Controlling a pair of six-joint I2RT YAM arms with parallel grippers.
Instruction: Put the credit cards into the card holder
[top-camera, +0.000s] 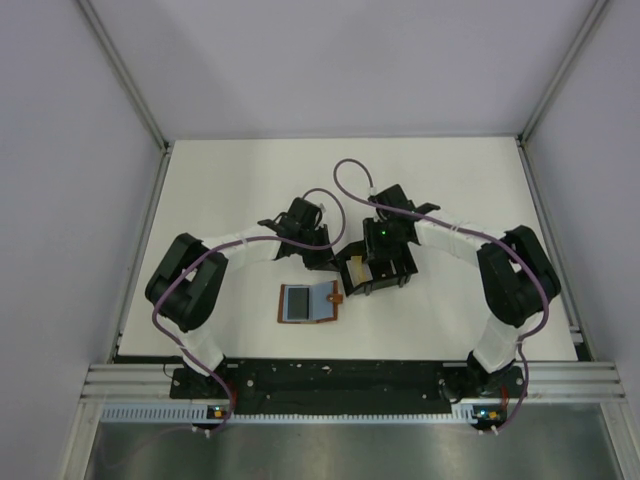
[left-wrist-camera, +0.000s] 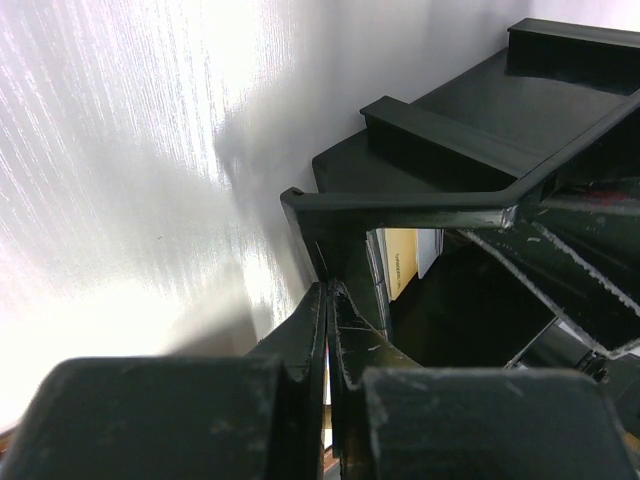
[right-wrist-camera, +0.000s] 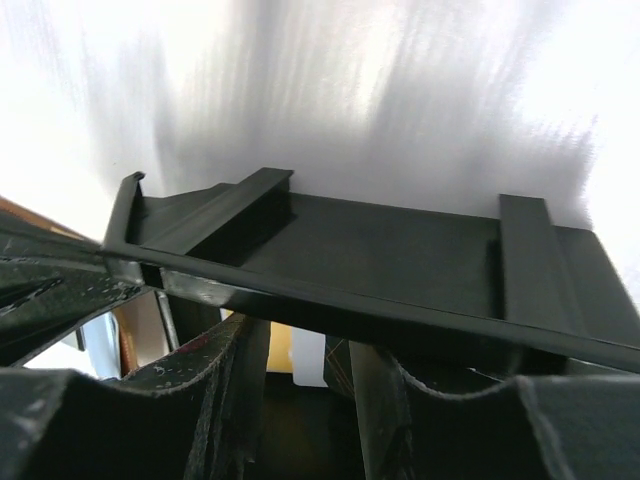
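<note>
The open card holder (top-camera: 308, 303), brown-edged with a dark panel and pale blue inside, lies flat at the left front. Cards stand in a black rack (top-camera: 392, 274) to its right; a yellow card (right-wrist-camera: 279, 347) and a whitish card (right-wrist-camera: 309, 357) show there. The left gripper is shut at the rack's left end, nothing seen between its fingers. At the rack's back rail, my right gripper has its fingers apart, with the whitish card and a dark piece visible in the gap. Whether they grip anything cannot be told.
The black rack's rails (right-wrist-camera: 400, 318) cross close to the right fingers. Bare white table (top-camera: 230, 170) stretches behind and to both sides, but the card holder lies at the front of the table.
</note>
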